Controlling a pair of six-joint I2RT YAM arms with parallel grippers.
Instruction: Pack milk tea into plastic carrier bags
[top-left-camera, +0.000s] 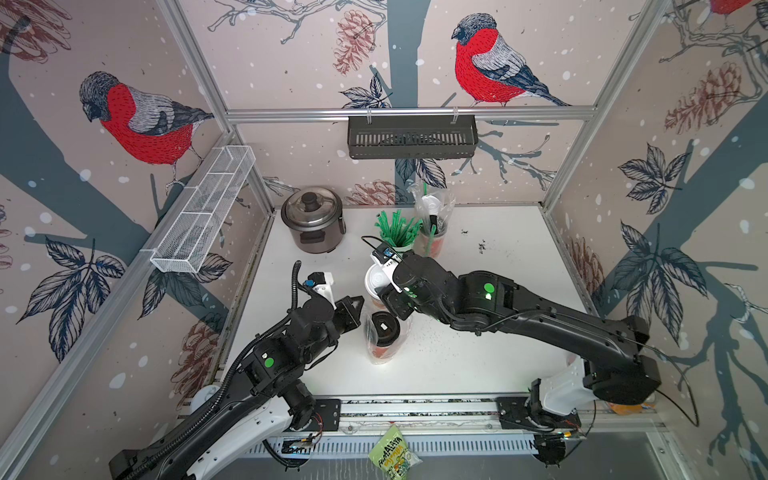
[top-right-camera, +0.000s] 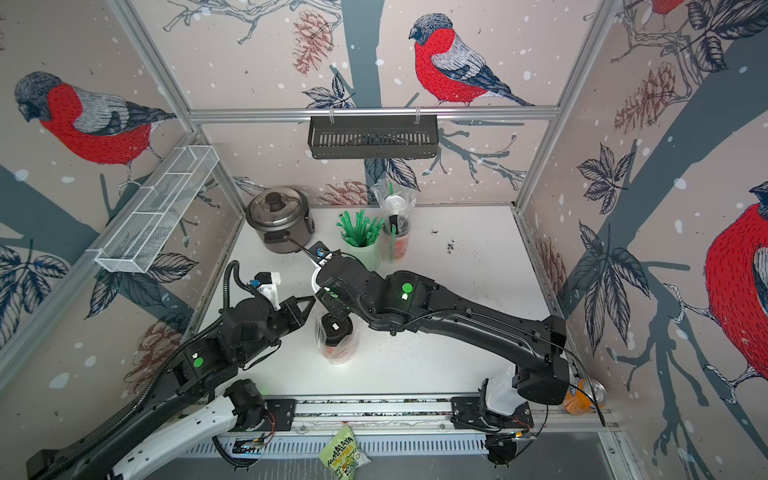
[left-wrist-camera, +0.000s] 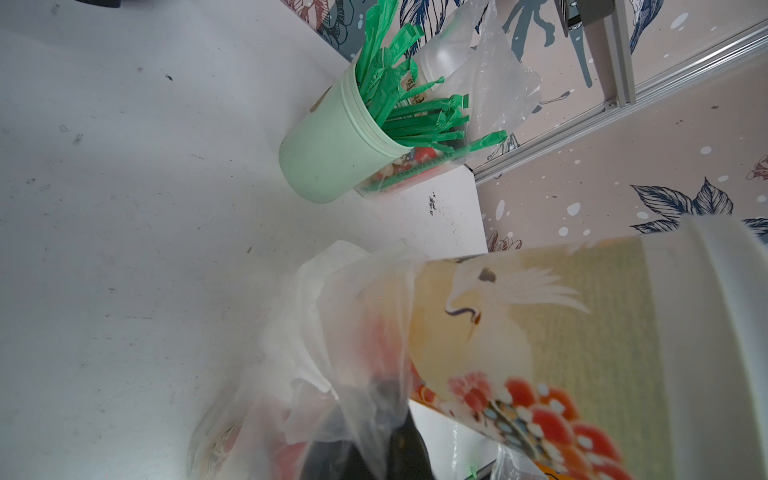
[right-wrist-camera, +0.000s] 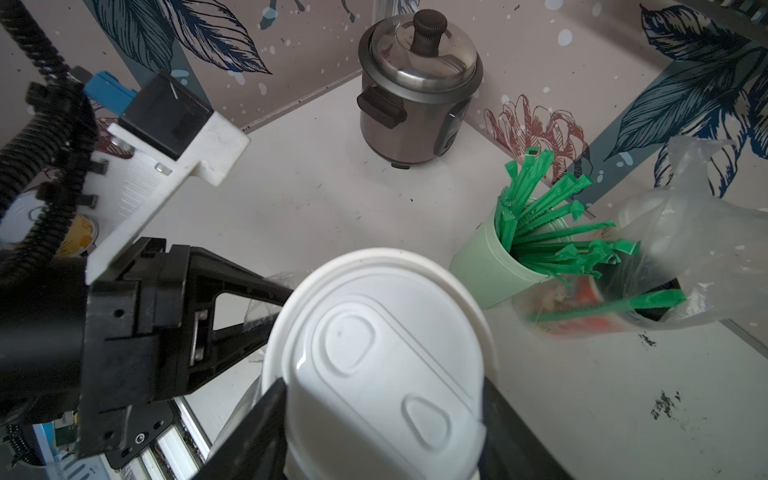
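A white-lidded cup (right-wrist-camera: 380, 360) with a crane print (left-wrist-camera: 536, 344) is raised in my right gripper, which is shut on it. Below it, a clear carrier bag (top-right-camera: 340, 348) holds a cup with a black lid (top-left-camera: 385, 328). My left gripper (top-left-camera: 352, 312) is shut at that bag's left; the crinkled plastic (left-wrist-camera: 352, 312) fills the lower part of the left wrist view. A second bagged cup with a straw (top-left-camera: 432, 232) stands at the back.
A mint container of green straws (left-wrist-camera: 328, 156) stands near the back, a steel cooker (top-left-camera: 312, 224) at back left. The table's right side (top-left-camera: 512, 304) is clear apart from specks.
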